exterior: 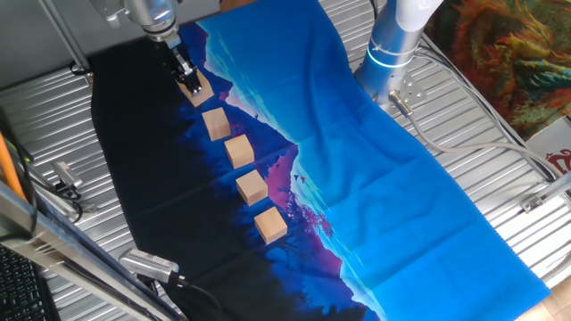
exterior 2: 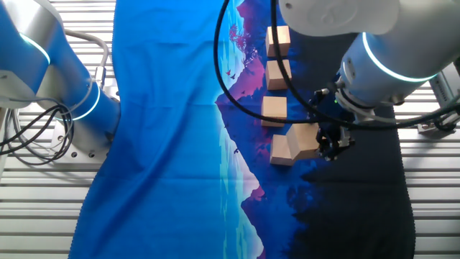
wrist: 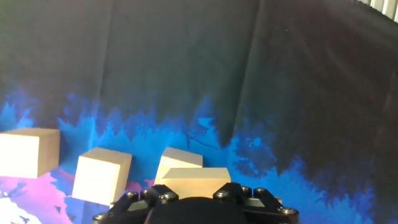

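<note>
My gripper [exterior: 193, 87] is at the far end of a row of pale wooden blocks, shut on the end block [exterior: 200, 92]. In the wrist view, the held block [wrist: 196, 179] sits between the dark fingertips, partly covering a neighbouring block [wrist: 181, 155]. Exterior view 2 shows the held block [exterior 2: 305, 139] tilted and seemingly raised off the cloth, overlapping that neighbour [exterior 2: 281, 151] in the picture; whether they touch I cannot tell. The other blocks, including one at the near end [exterior: 270, 226], rest apart on the cloth.
A blue and black printed cloth [exterior: 393, 196] covers the slatted table, wrinkled on its blue side. Its black side [exterior: 169, 205] is clear beside the row. The robot base [exterior: 385, 76] stands on the opposite side. A black cable [exterior 2: 219, 57] loops across exterior view 2.
</note>
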